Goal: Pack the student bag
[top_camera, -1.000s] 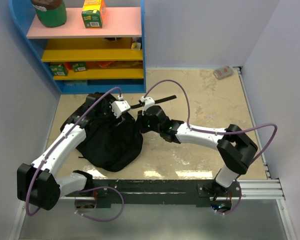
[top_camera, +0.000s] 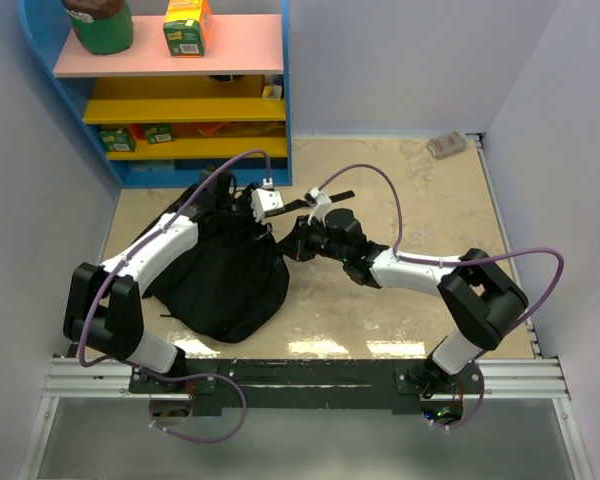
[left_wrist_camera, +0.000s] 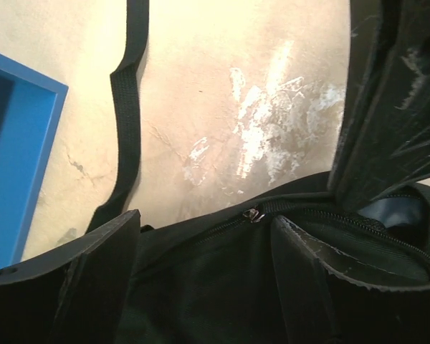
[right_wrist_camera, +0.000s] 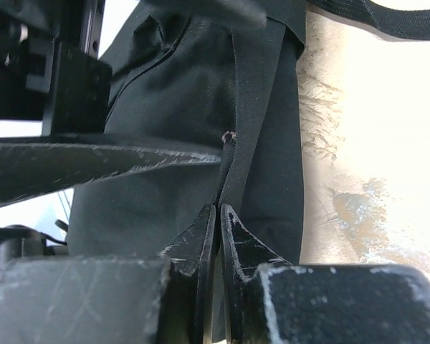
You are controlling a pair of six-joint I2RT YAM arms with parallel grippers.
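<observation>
The black bag lies on the floor at the left, a zipper with a small metal pull along its top edge. My left gripper hangs over that edge, fingers apart either side of the zipper, near the pull. My right gripper is shut at the bag's right edge, its tips together by the zipper strip; I see nothing clearly held between them. In the right wrist view, part of the left gripper reaches across the bag toward the zipper.
A blue shelf with pink and yellow boards holds boxes and a green can at the back. A loose black strap lies behind the bag. The floor to the right is mostly clear, apart from a small pale block.
My left arm has moved toward the right along the bag's top, closer to the right gripper. The right arm has shifted slightly to the right.
</observation>
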